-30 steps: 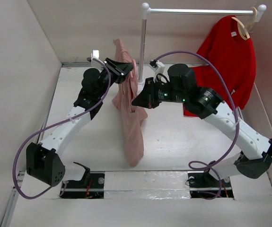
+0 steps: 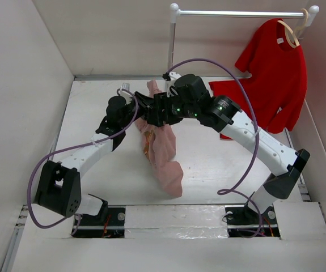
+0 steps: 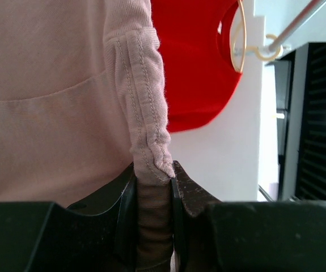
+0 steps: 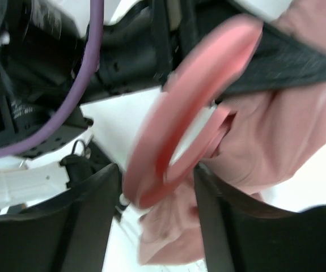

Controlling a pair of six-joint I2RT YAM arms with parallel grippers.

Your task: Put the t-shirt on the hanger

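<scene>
A pink t-shirt (image 2: 165, 170) hangs at the middle of the top view, gathered and trailing toward the front. My left gripper is shut on a seamed fold of it, which fills the left half of the left wrist view. My right gripper (image 2: 161, 107) is right beside the left one at the shirt's upper part, overlapping it from above. In the right wrist view its fingers are part open around part of a blurred pink plastic hanger (image 4: 180, 124), with the left gripper just beyond.
A white rail (image 2: 236, 13) spans the back right, with a red shirt (image 2: 270, 68) on a wooden hanger (image 2: 290, 33) at its right end. The white floor (image 2: 89, 102) is bare at the left.
The left gripper has come down and toward the front with the shirt. The right gripper has moved left to meet it, and the shirt's lower end has shifted right.
</scene>
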